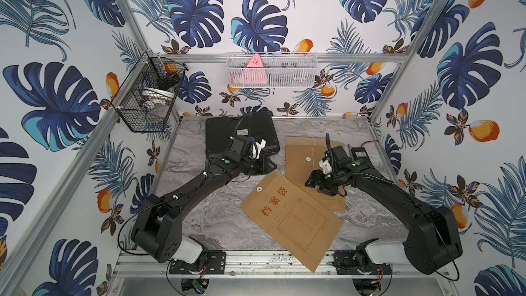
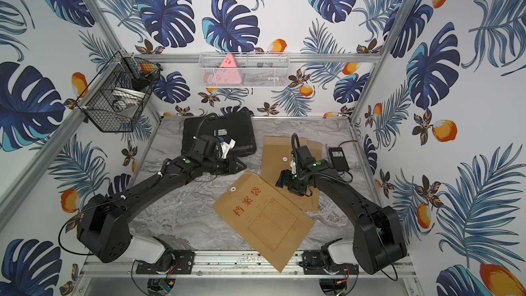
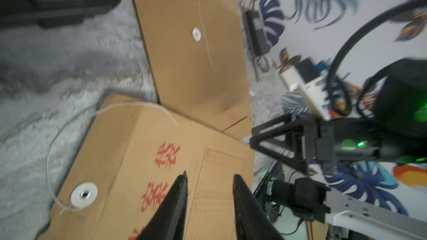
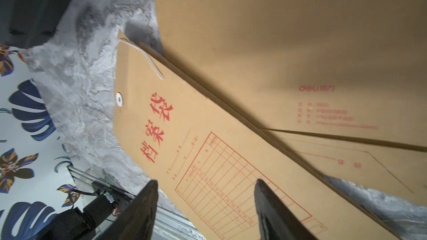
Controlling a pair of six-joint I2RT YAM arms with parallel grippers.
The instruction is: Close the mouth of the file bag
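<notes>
A kraft file bag lies diagonally on the marble table, red print up, its lower corner over the front edge. Its white button and loose string show at the far end. A second kraft bag lies behind it, with another button and string. My left gripper hovers by the front bag's button end, fingers apart with nothing between them. My right gripper hangs over the bags' overlapping right part, fingers apart and empty in the right wrist view.
A black case lies at the back left, and a small black device at the right edge. A wire basket and a white rack hang on the walls. Bare table shows at the left.
</notes>
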